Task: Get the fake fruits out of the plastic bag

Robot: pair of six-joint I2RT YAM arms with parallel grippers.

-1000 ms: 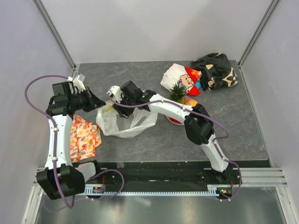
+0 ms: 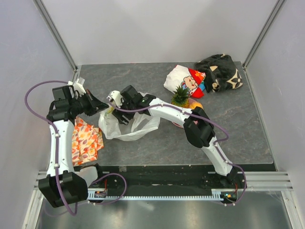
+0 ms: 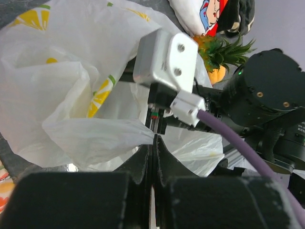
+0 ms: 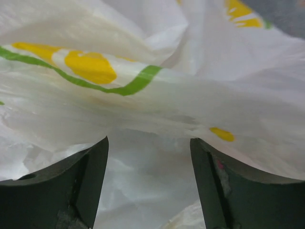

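Observation:
The white plastic bag lies crumpled at the left middle of the table, its mouth spread. My left gripper is shut on a thin fold of the bag's edge at its upper left. Over the bag's opening, my right gripper points down with its fingers apart. Only white film with yellow and green print shows around and between those fingers; no fruit appears there. Outside the bag, a toy pineapple and an orange fruit sit in a red dish, partly covered by the right arm.
A white cartoon cushion and a dark patterned cushion lie at the back right. An orange-and-white patterned cloth is at the left edge. Free table stretches across the front middle and the right.
Compared with about a second ago, the right arm has shifted slightly left and its gripper sits a little nearer the front over the bag. The left arm has barely moved.

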